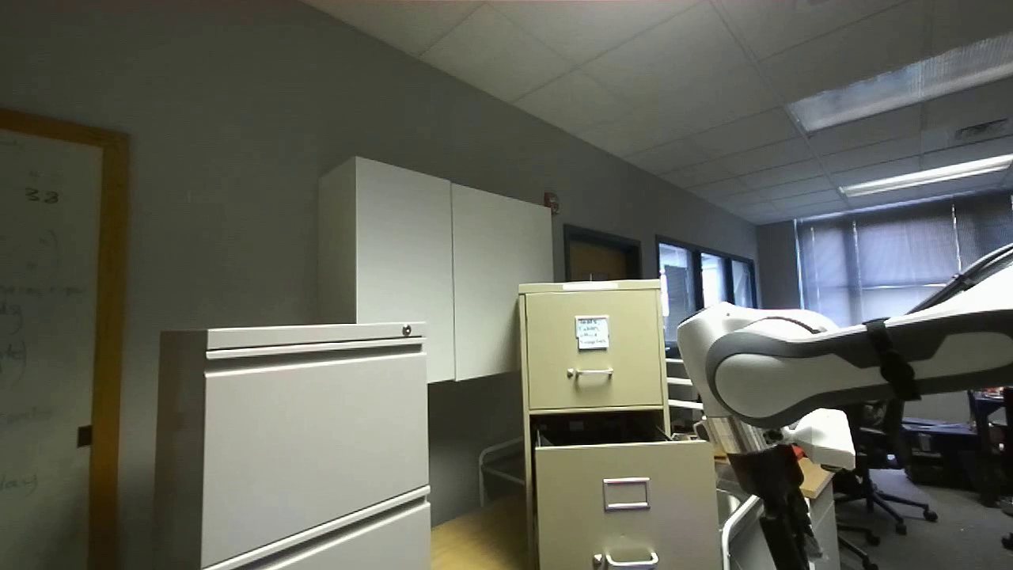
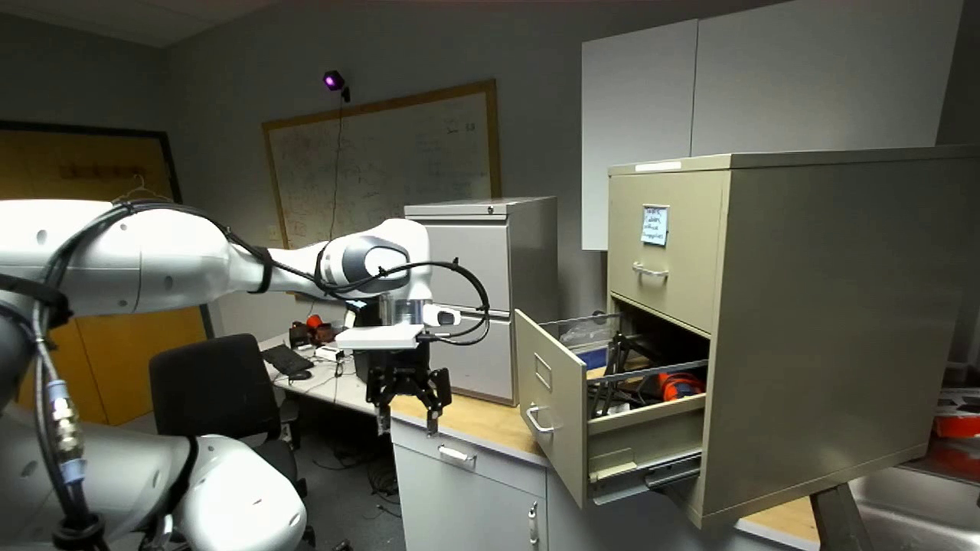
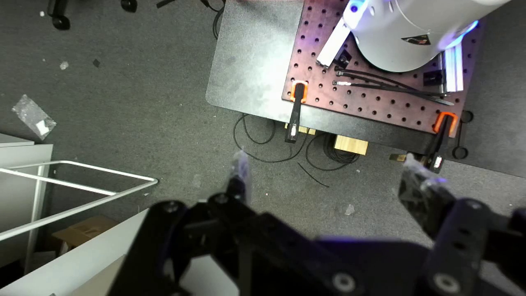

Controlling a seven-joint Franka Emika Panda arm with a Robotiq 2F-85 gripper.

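Wide apart and empty, the fingers of my gripper point down in exterior view 2, to the left of the tan filing cabinet. The cabinet's lower drawer is pulled out, its handle facing the arm, with a visible gap between gripper and drawer front. The upper drawer is closed. Looking down in the wrist view, my gripper has only floor between its fingertips. In exterior view 1, the open drawer's front is seen head-on, with the gripper's lower end cut off by the frame.
Inside the drawer lie black items and an orange-red one. A grey cabinet stands behind the gripper on the wooden counter. In the wrist view, the robot's base and a white rail flank open floor.
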